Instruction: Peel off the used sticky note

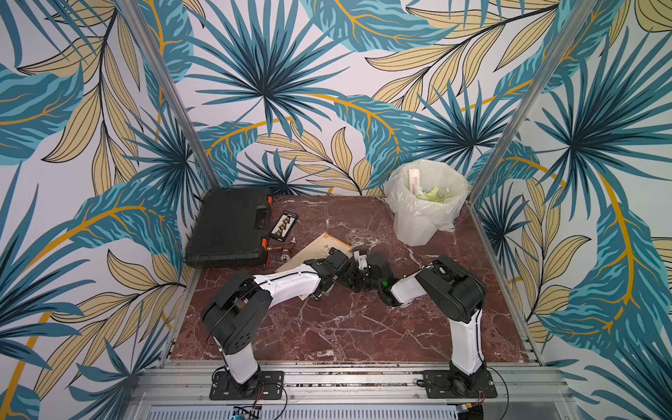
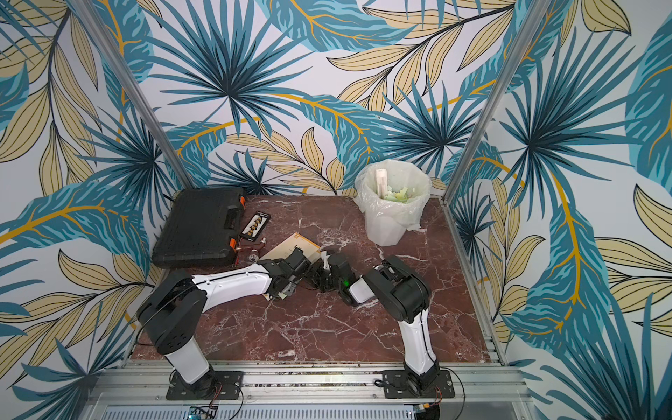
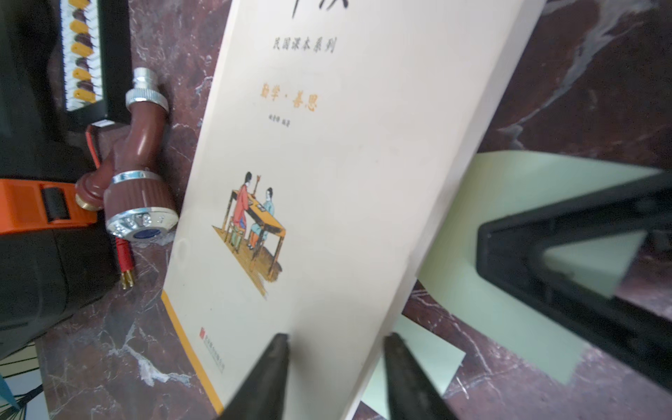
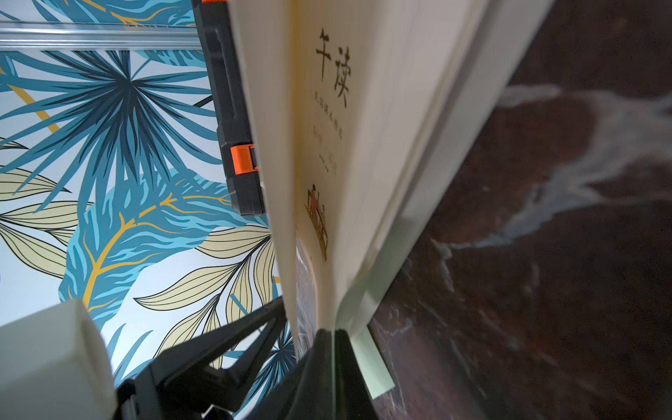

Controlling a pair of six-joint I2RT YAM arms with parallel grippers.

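Note:
A cream book (image 3: 322,175) with printed cover lies on the marble table under my left gripper, whose blurred fingertips are parted over the book's right edge. Pale green notes (image 3: 413,371) show beside that edge, with a larger pale green sheet (image 3: 497,308) further right, partly behind black gripper parts. My right gripper is low at the book's side, shut; whether it pinches thin paper is unclear. In both top views the two grippers meet over the book, hiding much of it.
A black case (image 1: 224,227) stands at the left, beside a small boxed set (image 1: 283,225) and a brown tap-like fitting (image 3: 140,182). A white lined bin (image 1: 416,224) stands at the back right. The front of the table is fairly clear.

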